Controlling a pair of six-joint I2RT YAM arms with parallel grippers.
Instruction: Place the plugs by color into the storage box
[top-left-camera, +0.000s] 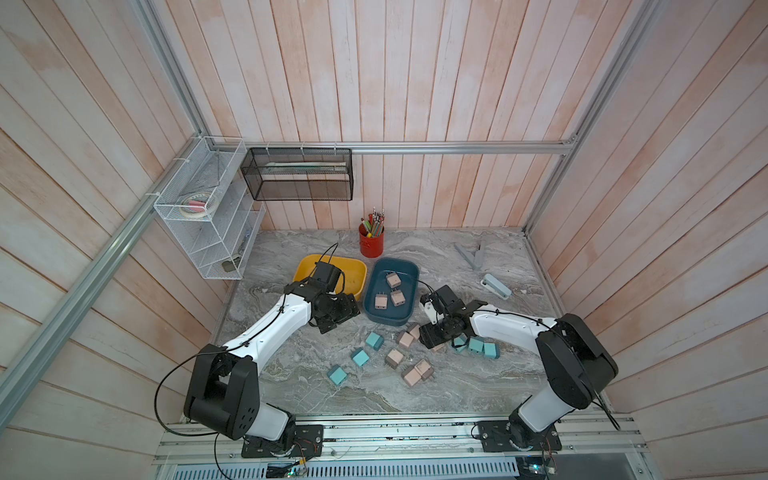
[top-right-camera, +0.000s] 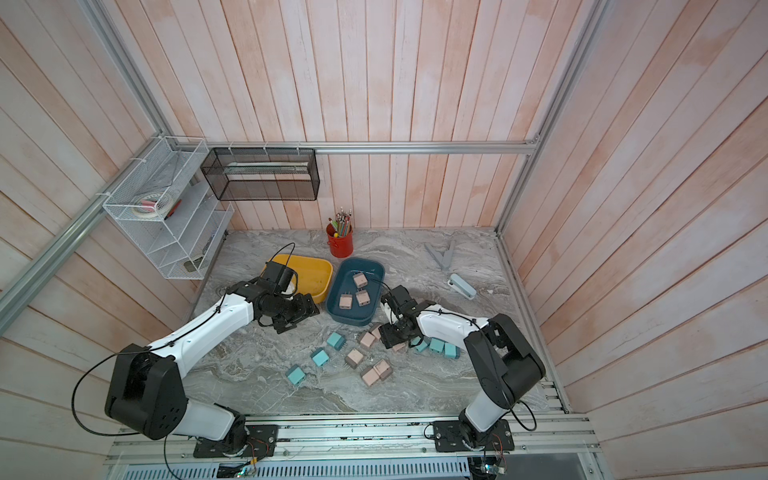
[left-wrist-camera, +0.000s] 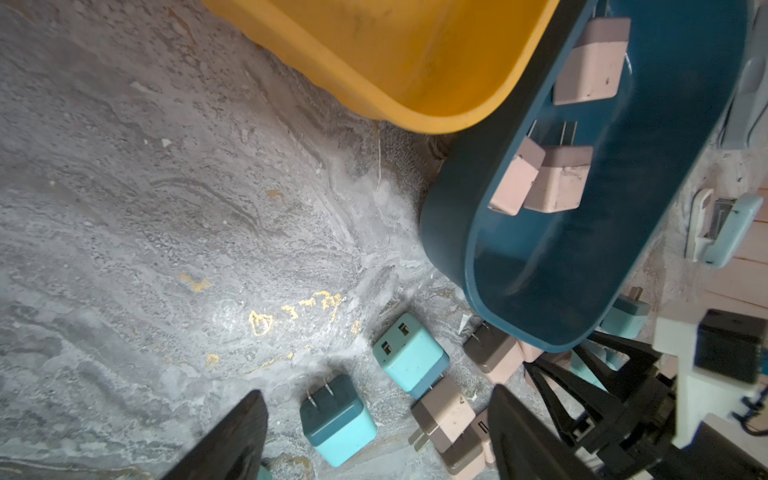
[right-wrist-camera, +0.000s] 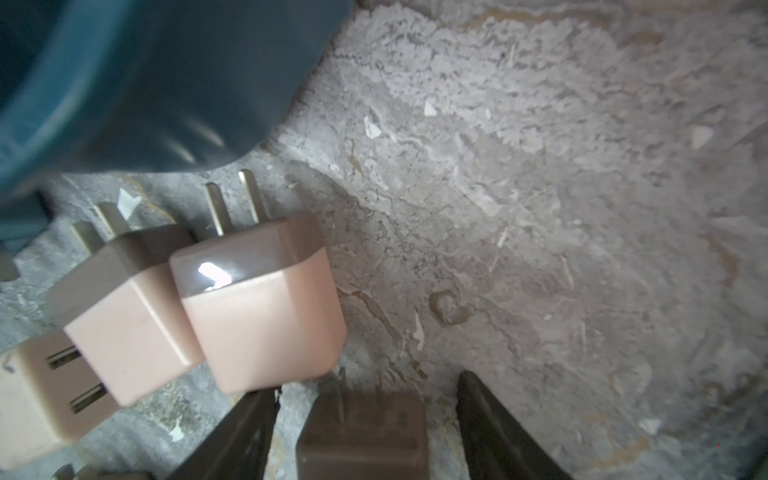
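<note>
My left gripper is open and empty above the table in front of the yellow box (left-wrist-camera: 448, 112). In the right wrist view, a pink plug (right-wrist-camera: 364, 436) with a brown prong end stands between the parted fingers of my right gripper, with a gap on each side. Two pink plugs lie near its left finger, the closer one (right-wrist-camera: 260, 312) beside the blue box (right-wrist-camera: 200, 120). Three pink plugs rest in the blue box, one of them a front plug (left-wrist-camera: 560, 180). Teal plugs (top-left-camera: 361, 357) and more pink plugs (top-left-camera: 394, 357) lie on the table.
Several teal plugs (top-left-camera: 484, 349) lie beneath the right arm. A stapler (top-left-camera: 496, 285) and a red pen cup (top-left-camera: 371, 240) stand farther back. The table's front left is clear apart from three teal plugs (top-left-camera: 337, 374).
</note>
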